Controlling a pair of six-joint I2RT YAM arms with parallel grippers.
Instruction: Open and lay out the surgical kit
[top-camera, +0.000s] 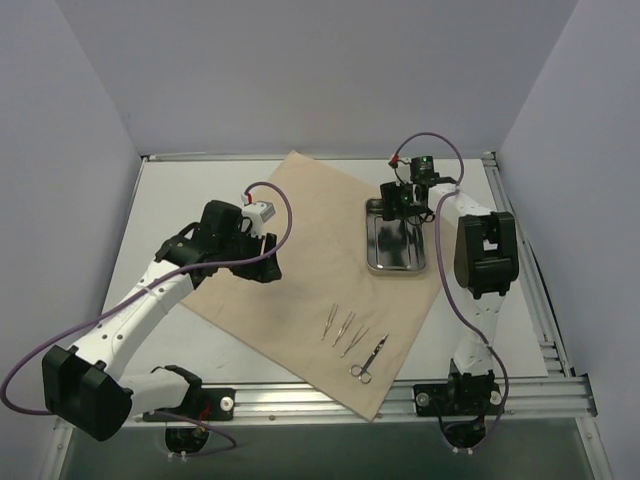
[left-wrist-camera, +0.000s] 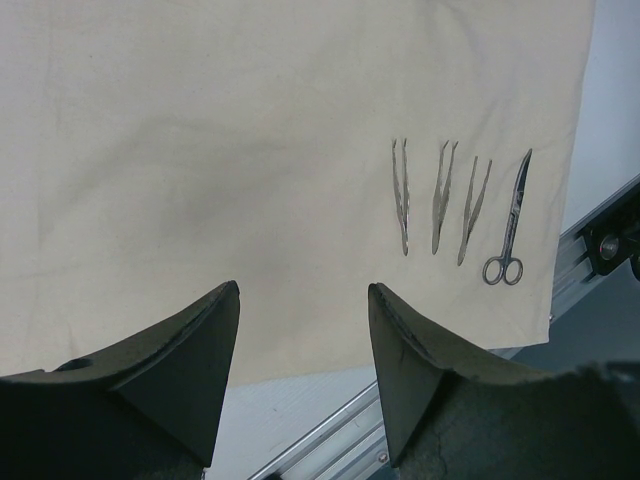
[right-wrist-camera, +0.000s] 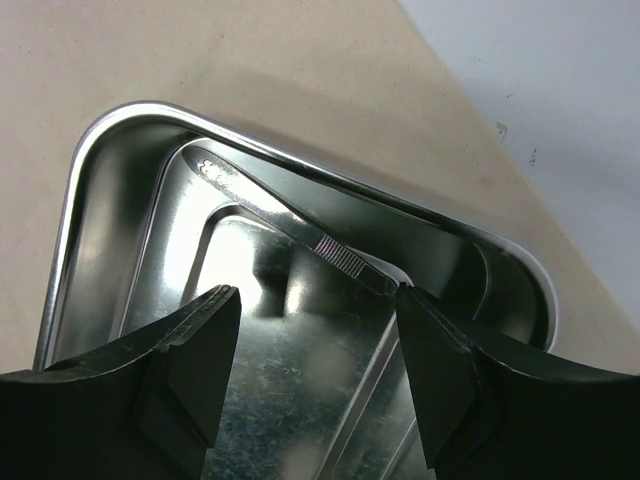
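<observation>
A steel tray (top-camera: 395, 255) sits on the beige cloth, right of centre. In the right wrist view a flat instrument with a ribbed grip (right-wrist-camera: 270, 210) lies along the tray's inner side, between and just beyond the fingers of my open right gripper. My left gripper hangs over the cloth's left part, fingers apart, holding nothing. Three slim tweezer-like instruments (left-wrist-camera: 439, 208) and scissors (left-wrist-camera: 513, 215) lie in a row near the cloth's front right corner.
The middle and left of the cloth (top-camera: 310, 230) are bare. White table shows around the cloth. Walls stand at the back and both sides, and metal rails run along the table's edges.
</observation>
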